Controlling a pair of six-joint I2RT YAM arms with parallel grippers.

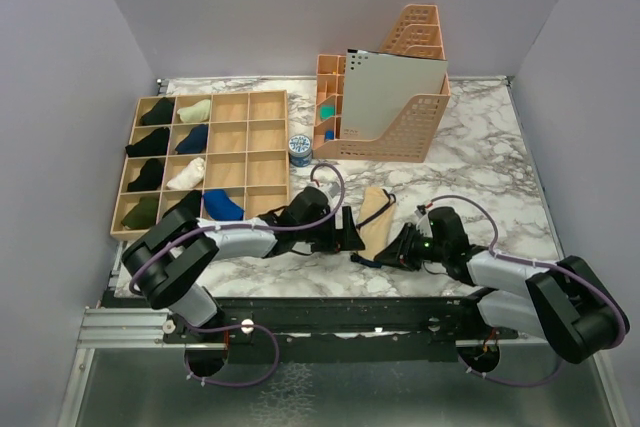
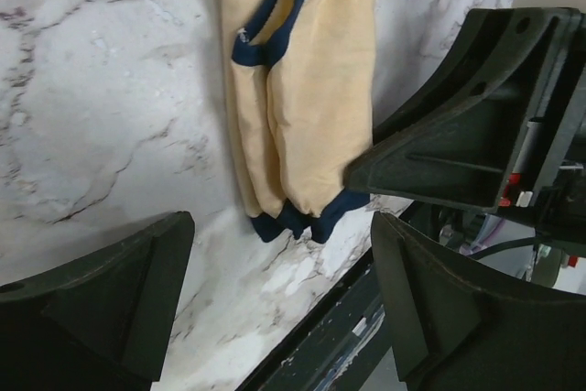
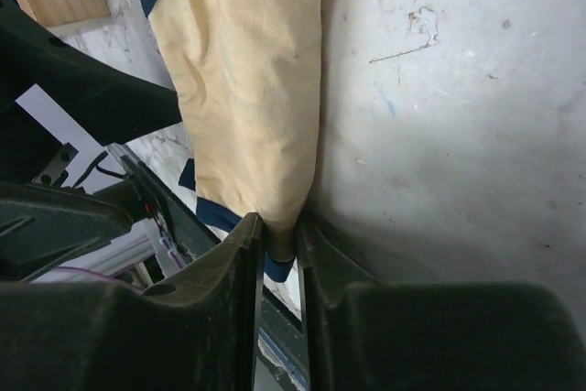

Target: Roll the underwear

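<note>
The beige underwear point(image 1: 376, 209) with navy bands lies in a long folded strip on the marble table, its near end between my grippers. My left gripper point(image 1: 350, 233) is at its near left side, fingers apart; in the left wrist view the strip point(image 2: 320, 107) lies beyond them. My right gripper point(image 1: 395, 247) is low at the near right end; in the right wrist view its fingertips touch the narrow end of the fabric point(image 3: 265, 107), and whether they grip it is unclear.
A wooden sorter point(image 1: 229, 137) with rolled garments stands at left, a peach organiser point(image 1: 400, 132) with boards behind, and a round tin point(image 1: 299, 150) between them. The right side of the table is clear.
</note>
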